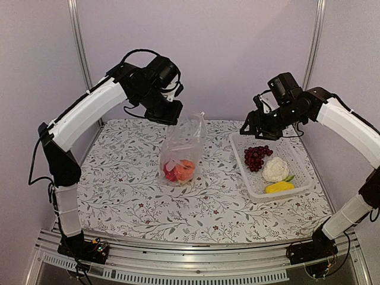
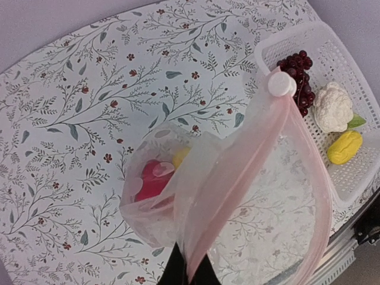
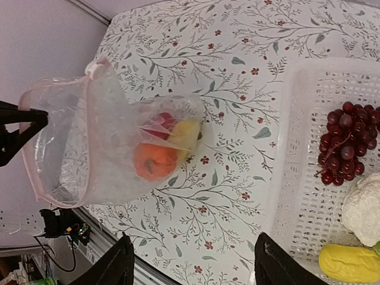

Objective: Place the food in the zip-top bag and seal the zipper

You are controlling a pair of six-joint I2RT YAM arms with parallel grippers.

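Note:
The clear zip top bag point(image 1: 185, 142) hangs with its mouth up and spread apart. My left gripper is shut on one side of the bag's pinkish rim. Low in the bag lie an orange round food point(image 3: 155, 161), a red one point(image 2: 153, 181) and something yellow point(image 3: 187, 132), partly veiled by plastic. My right gripper point(image 1: 259, 135) is open and empty, above the back-left part of the white basket point(image 1: 242, 172). In that basket are red grapes point(image 1: 256, 158), a white cauliflower point(image 1: 275, 170) and a yellow food point(image 1: 279, 187).
A white zipper slider point(image 2: 281, 84) sits at the far end of the bag's rim. The flowered table point(image 1: 119, 184) is bare left of the bag and in front. Walls close in the sides and back.

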